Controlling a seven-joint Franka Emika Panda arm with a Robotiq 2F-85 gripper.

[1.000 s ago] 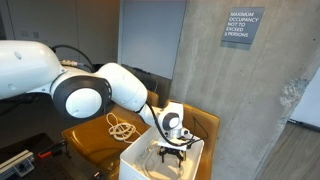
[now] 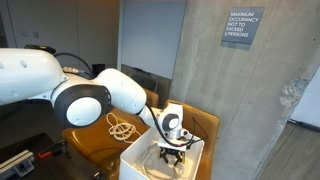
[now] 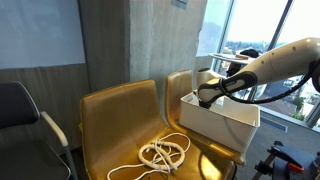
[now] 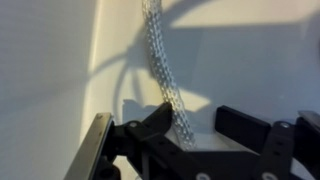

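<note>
My gripper (image 2: 175, 160) is down inside a white box (image 2: 133, 168), low over its floor. In the wrist view, the two dark fingers stand apart, with a gap between the pads. A white braided rope (image 4: 160, 60) runs down the box floor and passes into that gap, close beside the left finger (image 4: 155, 121). Whether the pad touches the rope cannot be told. In exterior view 2 the box (image 3: 222, 126) hides the lower part of the gripper.
Another loosely coiled white rope (image 3: 160, 155) lies on a tan chair seat (image 3: 120, 135) beside the box. The box walls stand close around the gripper. A concrete wall (image 2: 240, 90) rises behind.
The gripper has shifted slightly within the box, and its fingers look closer together than before. The box and the coiled rope on the chair have stayed in place.
</note>
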